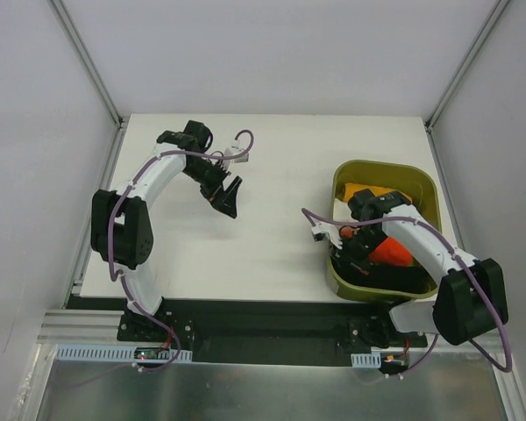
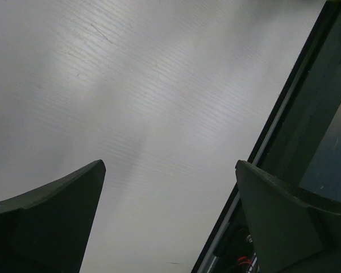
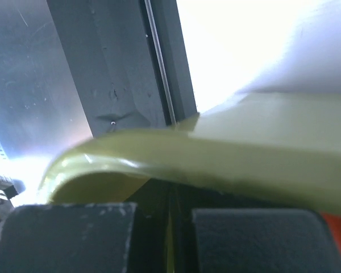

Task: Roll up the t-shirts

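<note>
An olive-green bin [image 1: 426, 191] stands at the table's right, holding folded or rolled cloth: an orange piece [image 1: 368, 189], a red-orange piece [image 1: 391, 253] and a black piece [image 1: 399, 279]. My right gripper [image 1: 354, 267] points down inside the bin at its front left corner, close to the wall. In the right wrist view its fingers [image 3: 256, 236] are shut just below the bin's rim [image 3: 159, 151], and nothing clearly shows between them. Over the bare table at left, my left gripper is open and empty.
The white table [image 1: 245, 263] is clear between the arms. Its front edge borders a dark strip [image 1: 263, 314]. Grey walls [image 1: 272, 57] close in the back and both sides. My right forearm hides part of the bin.
</note>
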